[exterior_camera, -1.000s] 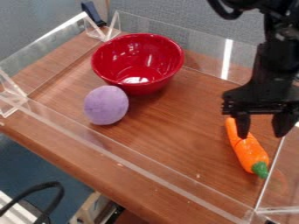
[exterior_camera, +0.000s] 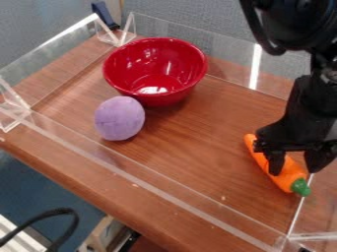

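Note:
My black gripper is low at the right, its fingers down around the orange toy carrot, whose green top points toward the front right. Whether the fingers are closed on the carrot is hard to tell. A red bowl stands at the back, and a purple ball sits left of the carrot, in front of the bowl.
Clear plastic walls border the wooden table on several sides. The middle of the table is bare. A black cable lies at the lower left, off the table.
My gripper has come down onto the carrot, which has shifted slightly, its green end now a little higher and further right. The bowl and ball are unmoved.

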